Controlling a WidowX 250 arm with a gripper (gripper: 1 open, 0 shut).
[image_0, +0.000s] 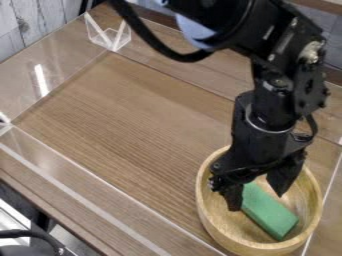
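A green block lies in a tan round bowl at the lower right of the camera view. My black gripper is open, its fingers lowered inside the bowl at either side of the block's upper end, which they partly hide. Whether they touch the block is unclear.
The wooden table is mostly clear to the left and behind. A clear plastic piece stands near the back left edge. A dark cable lies at the lower left corner.
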